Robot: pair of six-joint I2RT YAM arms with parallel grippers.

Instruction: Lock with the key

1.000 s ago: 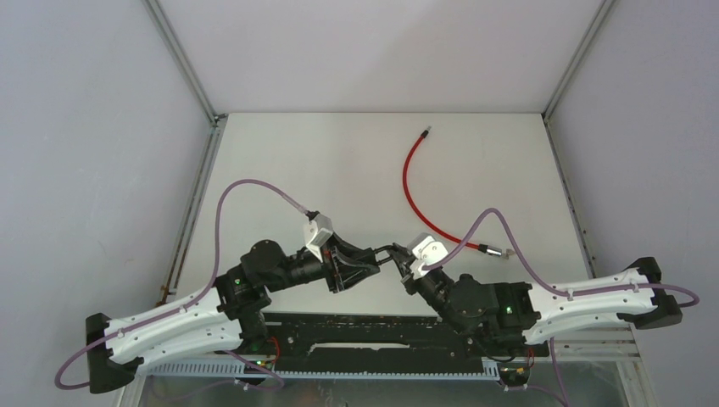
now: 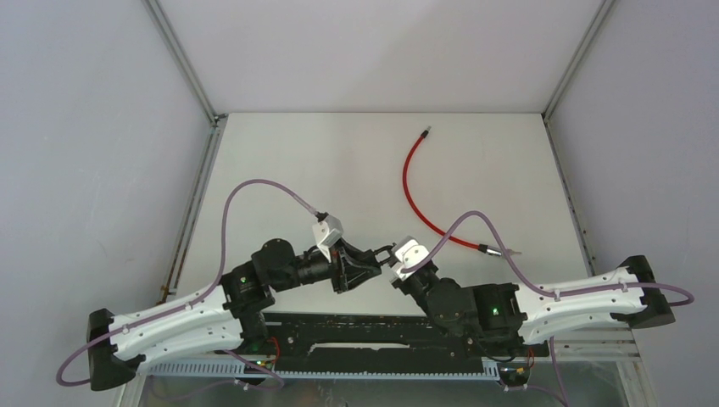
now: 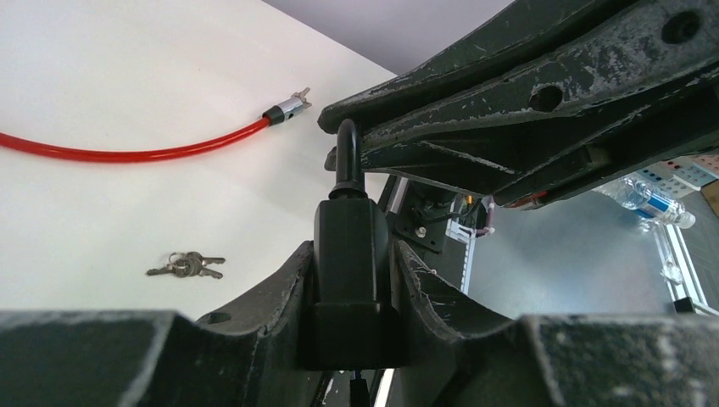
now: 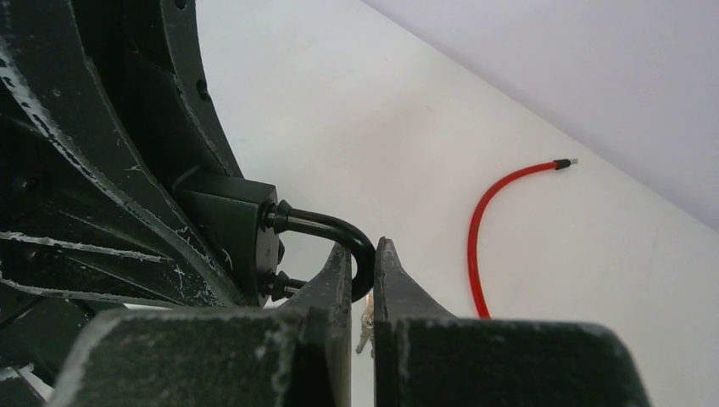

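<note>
A black padlock stands between my two arms. Its body [image 3: 346, 259] is clamped in my left gripper [image 2: 371, 263], which is shut on it. The black shackle [image 4: 332, 225] points toward my right gripper, whose fingers are shut on the shackle's bend. Both shackle legs reach the body, with narrower necks showing beside it in the right wrist view; whether they are latched, I cannot tell. Loose keys [image 3: 191, 265] on a ring lie on the white table, apart from both grippers; a part of them shows behind my right fingertips.
A red cable [image 2: 408, 188] curves across the table's right half. Its silver lock end [image 3: 292, 106] has a small key in it. Bare table fills the left and far parts. Below the front edge of the table runs a dark rail [image 2: 356, 331].
My right gripper has shifted left and slightly down, toward the left one. The left arm has moved slightly right. Both keep hold of the padlock.
</note>
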